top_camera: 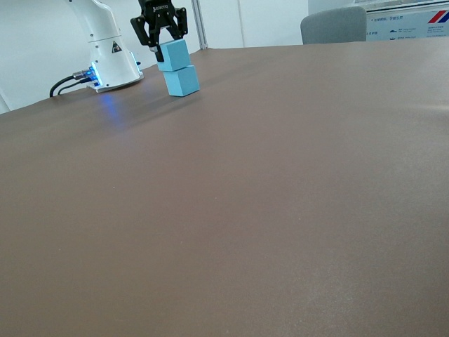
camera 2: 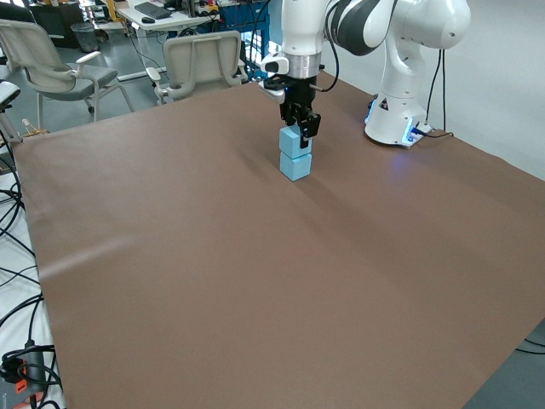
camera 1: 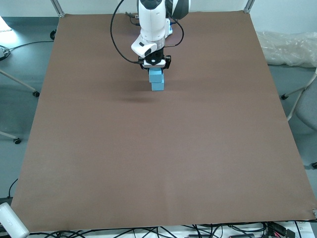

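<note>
Two light blue cubes stand stacked on the brown table [camera 1: 163, 148] near the back middle, the upper cube [top_camera: 174, 55] on the lower cube [top_camera: 182, 81]. My black gripper [camera 2: 300, 128] is at the upper cube, its fingers coming down around it in the top and right views. In the left view the gripper sits behind and over the stack [camera 1: 156, 79], its fingertips mostly hidden. Whether it grips the cube or only surrounds it, I cannot tell.
The white arm base [camera 2: 396, 119] stands at the table's back edge with cables beside it. The rest of the tabletop is bare. Chairs [camera 2: 200, 60] and bundles of cables lie beyond the table's edges.
</note>
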